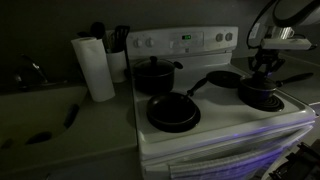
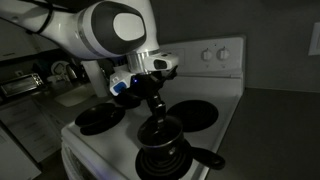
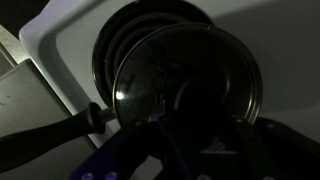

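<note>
A small black saucepan (image 1: 258, 95) sits at the right front burner of the white stove, its long handle (image 2: 207, 158) pointing outward. From above, a dark, shiny round lid (image 3: 140, 85) with a thin pale rim appears to cover it. My gripper (image 2: 157, 120) points down at the middle of that lid, its fingers closed around what looks like the dark knob. The grip itself is mostly lost in shadow in the wrist view, where the pan's handle (image 3: 45, 140) extends to the left.
One frying pan, at the front left (image 1: 173, 112), shares the stove with a black lidded pot (image 1: 154, 75). A paper towel roll (image 1: 94, 69) stands left of the stove.
</note>
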